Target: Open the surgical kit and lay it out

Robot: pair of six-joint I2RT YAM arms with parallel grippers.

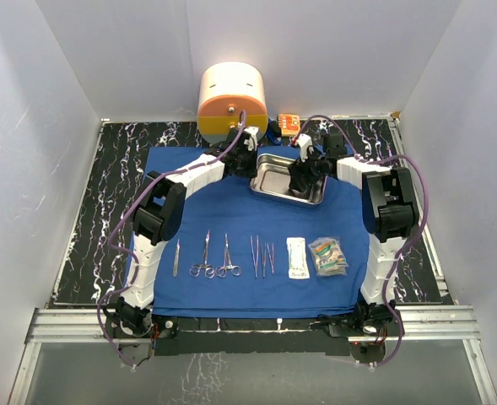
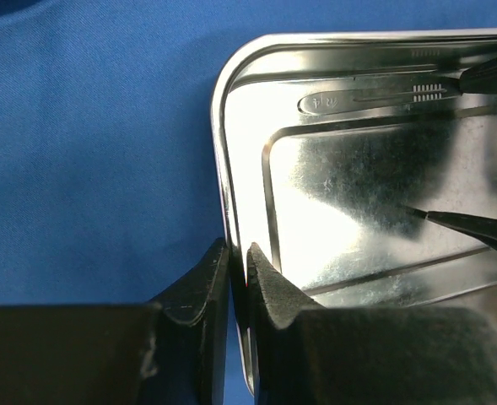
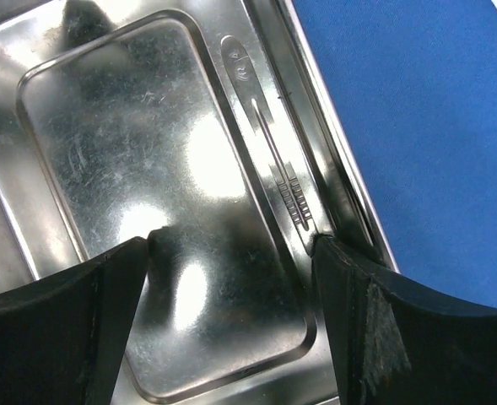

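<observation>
In the top view the steel tray [image 1: 271,182] lies on the blue drape, and my left gripper [image 1: 253,173] is at its left end. The left wrist view shows that gripper shut on the tray's rim [image 2: 223,143]. A flat scalpel handle [image 3: 269,135] rests in the tray along one long side. My right gripper is inside the tray with its fingers spread. One fingertip [image 3: 328,257] is at the handle's slotted end; the other [image 3: 134,257] stands over the bare tray floor. Nothing is clasped between them.
Across the front of the drape [image 1: 206,299] lie a scalpel-like tool [image 1: 177,258], two ring-handled clamps [image 1: 227,260], several tweezers [image 1: 263,260], a white packet [image 1: 298,258] and a clear bag [image 1: 327,256]. An orange-and-yellow container [image 1: 231,101] stands behind the left gripper.
</observation>
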